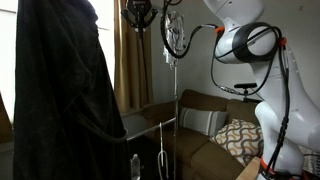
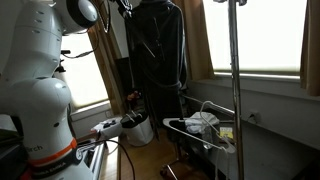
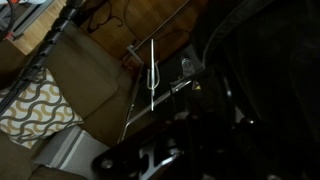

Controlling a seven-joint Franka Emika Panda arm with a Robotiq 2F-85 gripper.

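A large black garment hangs at the left of exterior view 1. It also hangs, upright, near the middle of exterior view 2, where its dark cloth reaches down towards the floor. My gripper is high up at the top edge of exterior view 1, to the right of the garment's upper part. In the wrist view, black cloth fills the right side. The fingers are very dark there; the gripper appears shut, and nothing can be made out between them.
A metal pole stands right of the garment, near a white rack with items on it. A brown sofa with a patterned cushion stands at the back. A white bin is on the floor.
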